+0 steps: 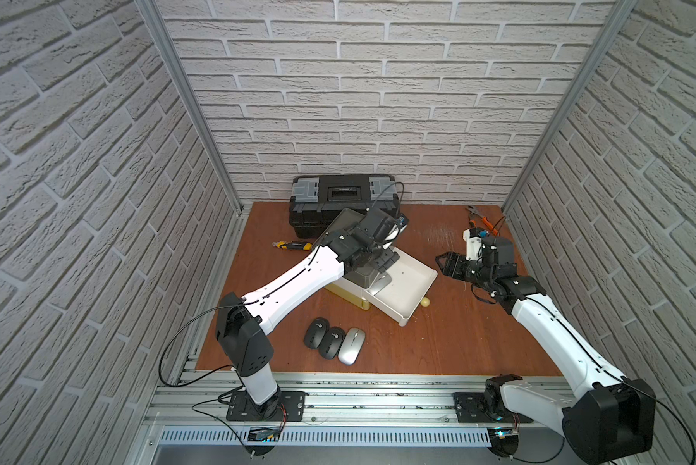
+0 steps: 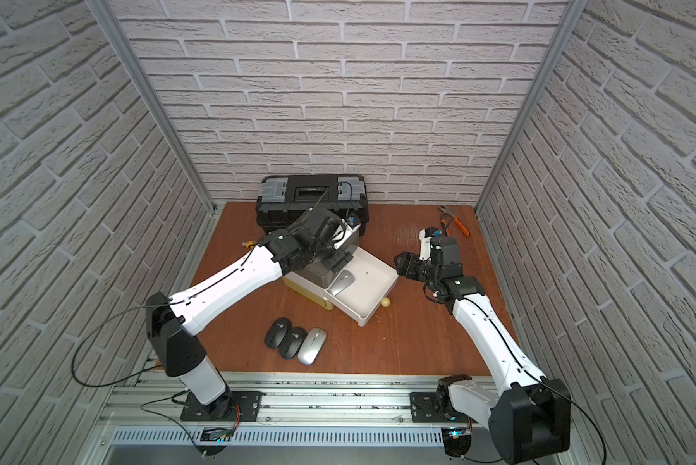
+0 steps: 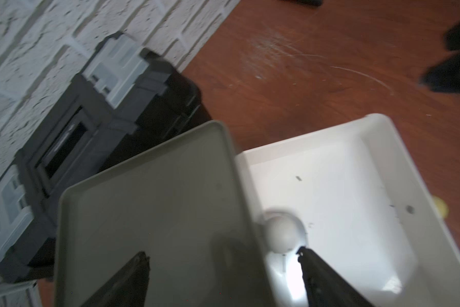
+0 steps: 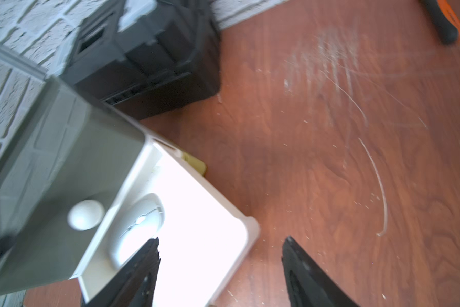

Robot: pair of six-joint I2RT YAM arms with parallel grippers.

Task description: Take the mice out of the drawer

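The white drawer (image 1: 409,288) stands pulled out of its grey-topped cabinet (image 3: 158,204). One silver-white mouse (image 2: 342,282) lies inside, close against the cabinet front; the right wrist view shows this mouse (image 4: 137,230) too. My left gripper (image 1: 386,260) hovers over the cabinet's front edge, its fingers apart and empty. To the right of the drawer, my right gripper (image 1: 447,265) is raised above the table, also open and holding nothing. Outside the drawer, at the table's front, lie two dark mice (image 1: 316,332) (image 1: 331,342) and a silver mouse (image 1: 351,346), side by side.
A black toolbox (image 1: 344,198) stands behind the cabinet. A pale round knob (image 4: 85,215) sticks out from the cabinet front over the drawer. Pliers (image 1: 483,221) lie at the back right, a yellow cutter (image 1: 292,245) at the left. The right front table is bare.
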